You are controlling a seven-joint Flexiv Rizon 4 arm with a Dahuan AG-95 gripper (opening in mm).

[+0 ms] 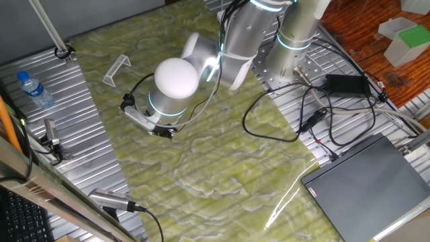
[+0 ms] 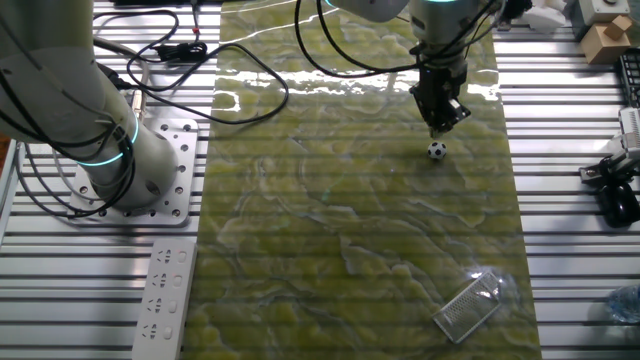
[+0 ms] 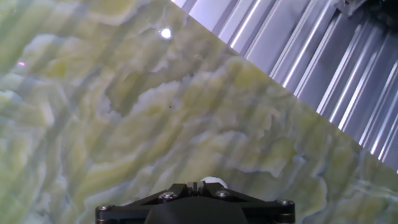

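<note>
A small black-and-white ball [image 2: 437, 151] rests on the green marbled mat, close below the tip of my gripper [image 2: 438, 131] in exterior view 2. In the wrist view my gripper looks shut, its two fingertips together at the bottom edge. A white rounded piece of the ball [image 3: 214, 181] peeks out just beyond the right finger; the rest is hidden. No grip on the ball shows. Towards the mat's edge stands a small white frame with a net-like face, like a toy goal [image 2: 468, 307], also seen as a white frame [image 1: 117, 70] in exterior view 1.
The mat [image 2: 330, 230] is mostly clear between ball and goal. Black cables [image 1: 272, 138] loop onto its edge near the arm's base. A dark laptop [image 1: 373, 188] overlaps one corner. A power strip [image 2: 163, 300] and a bottle [image 1: 35, 91] lie off the mat.
</note>
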